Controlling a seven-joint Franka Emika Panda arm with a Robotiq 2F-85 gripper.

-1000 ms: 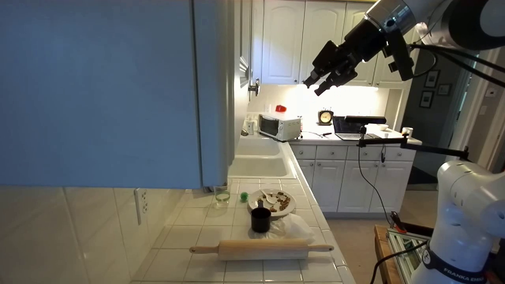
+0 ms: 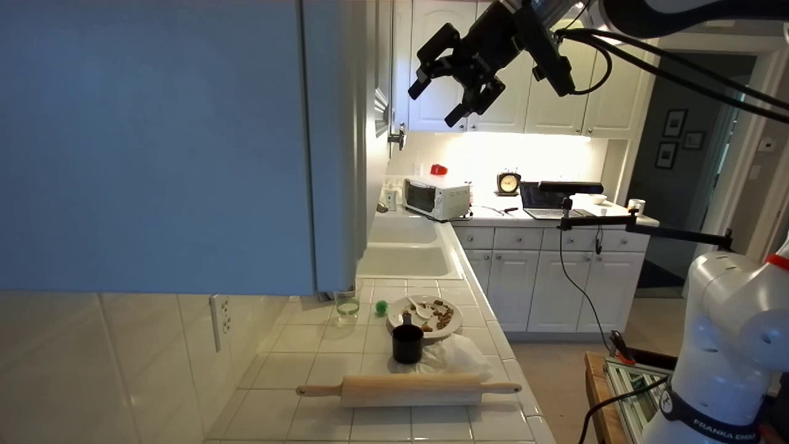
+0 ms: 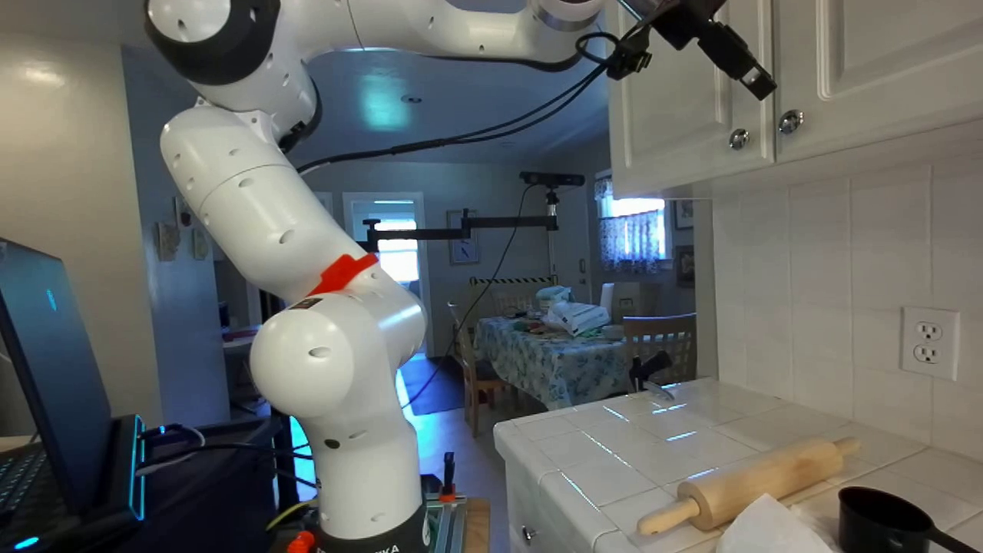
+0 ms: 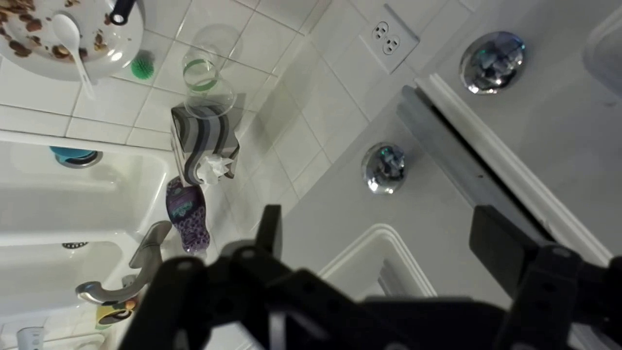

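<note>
My gripper (image 2: 434,103) is high above the counter, its fingers spread and the gap between them empty. In the wrist view the open gripper faces white cabinet doors, with one round metal knob (image 4: 383,168) beyond the gap and another knob (image 4: 492,62) farther up and right. No finger appears to touch a knob. From the second exterior view, a black finger (image 3: 757,81) shows just in front of the upper cabinet (image 3: 866,55), above its two knobs; the rest of the gripper is partly cut off by the frame.
On the counter below are a rolling pin (image 2: 411,390), a black cup (image 2: 407,345), a plate of food scraps (image 2: 396,323), a glass (image 2: 346,307) and a crumpled white bag (image 2: 462,356). A tissue box (image 4: 204,137) and a purple bottle (image 4: 187,216) stand by the faucet (image 4: 148,256).
The gripper has moved left and up in the first exterior view, toward the cabinet side. Its fingers now look wider apart there. The counter items have not moved.
</note>
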